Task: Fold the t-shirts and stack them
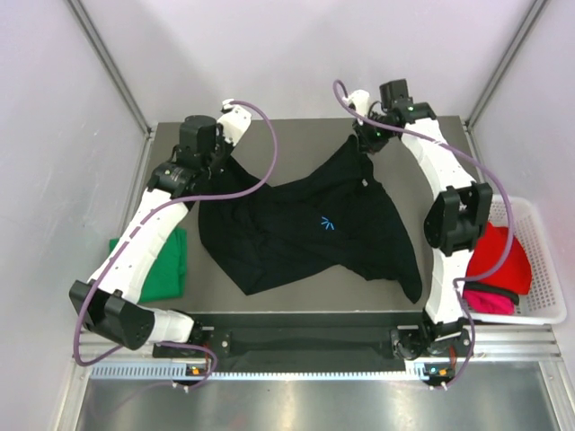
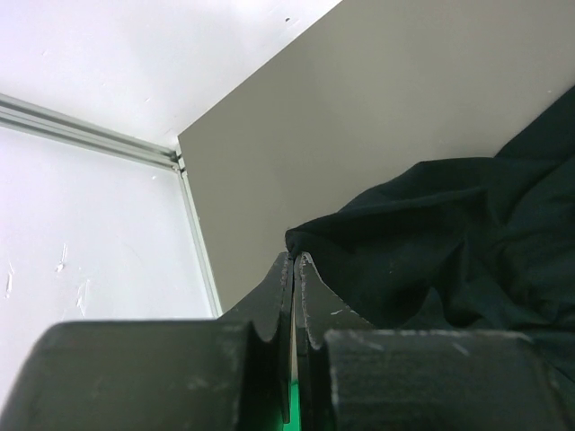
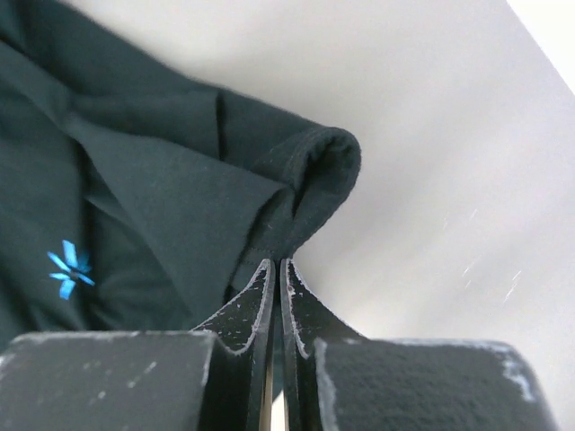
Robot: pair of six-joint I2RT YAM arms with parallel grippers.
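A black t-shirt [image 1: 296, 238] with a small blue print lies spread over the table, two corners lifted toward the back. My left gripper is shut on the shirt's upper left corner, the cloth rising to its fingertips. My right gripper is shut on the shirt's upper right corner, with a folded edge at its tips; the blue print [image 3: 70, 269] shows beside it. In the top view the grippers are held apart near the back of the table, partly hidden by their arms.
A folded green cloth [image 1: 163, 269] lies at the front left. A white basket [image 1: 544, 269] with red [image 1: 499, 260], pink and dark cloths stands at the right. Bare grey table [image 1: 296, 148] shows at the back, between the arms.
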